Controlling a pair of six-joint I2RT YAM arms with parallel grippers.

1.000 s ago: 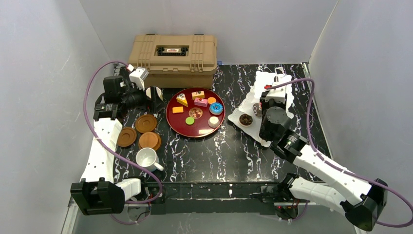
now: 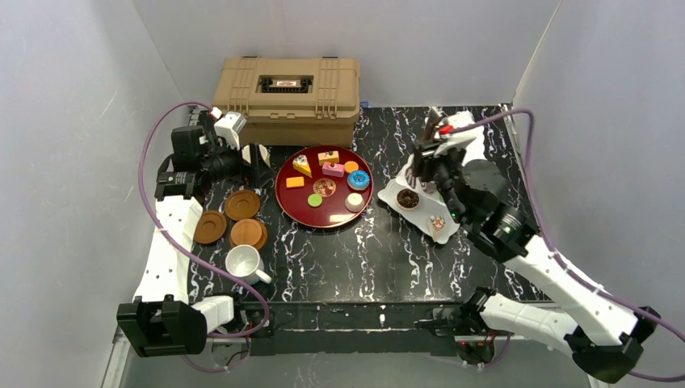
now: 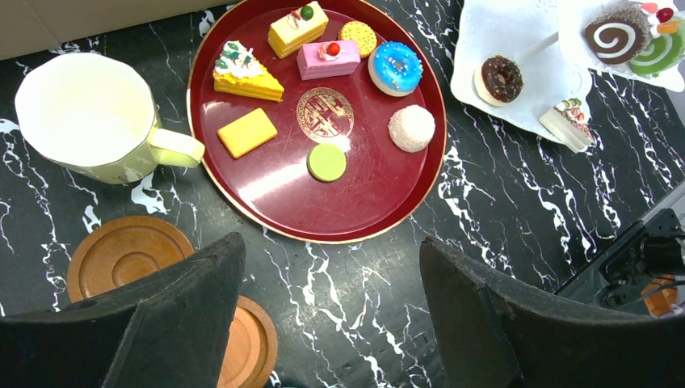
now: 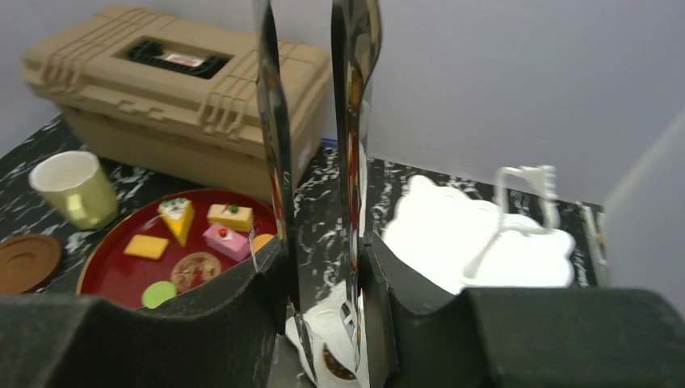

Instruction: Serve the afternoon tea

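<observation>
A round red tray (image 2: 289, 206) holds several toy sweets, among them a blue donut (image 2: 358, 179) and a white ball-shaped sweet (image 3: 412, 128). To its right stands a white tiered stand (image 2: 389, 196) with a chocolate donut (image 3: 498, 80), a swirl roll (image 3: 617, 35) and a green swirl piece (image 3: 658, 55). My right gripper is over the stand, its fingers closed around two shiny metal blades, apparently tongs (image 4: 353, 89). No sweet shows between the blades. Left of the red tray, my left gripper is open and empty.
A tan case (image 2: 291, 89) stands at the back. Brown coasters (image 2: 210, 227) lie at the left, with a white mug (image 2: 244, 263) in front of them. A pale mug (image 3: 85, 113) sits near the left gripper. The front middle of the table is clear.
The left arm and the red tray have not moved.
</observation>
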